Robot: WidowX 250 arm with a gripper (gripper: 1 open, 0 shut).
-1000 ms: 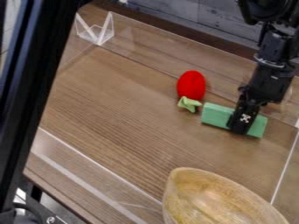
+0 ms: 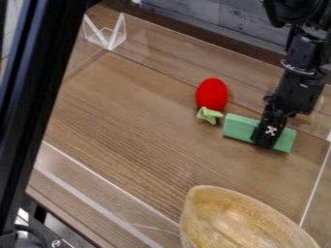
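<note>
A black robot gripper [image 2: 269, 129] comes down from the upper right onto a light green rectangular block [image 2: 242, 127] lying on the wooden table. Its fingers are shut on the block near the right part, hiding some of it. Left of the block sit a red oval object [image 2: 212, 95] and a small pale green piece [image 2: 210, 114].
A tan bowl [image 2: 207, 228] stands at the front right. A clear wire-like holder [image 2: 106, 35] is at the back left. The left and middle of the table [image 2: 130, 126] are bare. A dark vertical edge borders the left, and a grey wall the back.
</note>
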